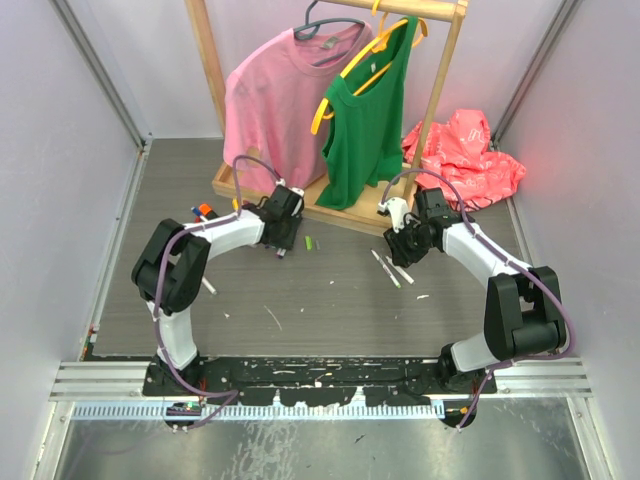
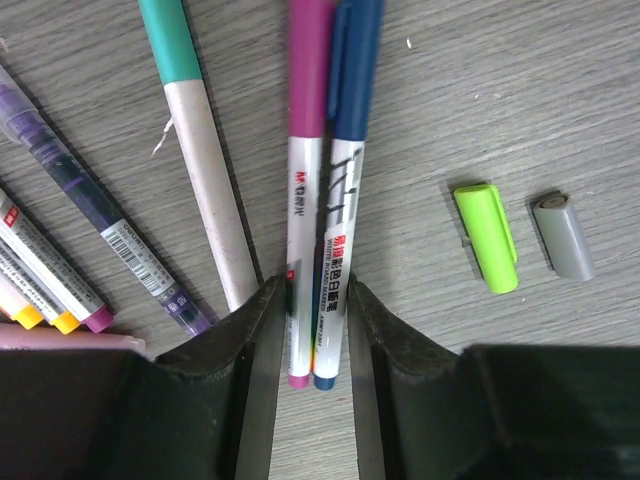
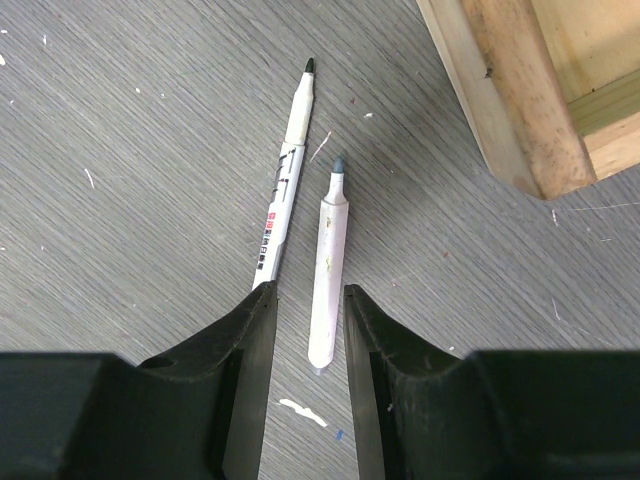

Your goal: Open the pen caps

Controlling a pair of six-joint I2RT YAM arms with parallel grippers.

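Observation:
In the left wrist view, my left gripper is at the lower ends of two capped pens, a magenta-capped pen and a blue-capped pen, lying side by side; whether it grips them is unclear. A teal-capped pen lies left of them, with more markers beyond. Loose green and grey caps lie to the right. In the right wrist view, my right gripper stands part open over an uncapped white pen; another uncapped pen lies beside it.
A wooden rack base borders the work area at the back, with pink and green shirts hanging above. A red plastic bag lies at the back right. The floor toward the front is mostly clear.

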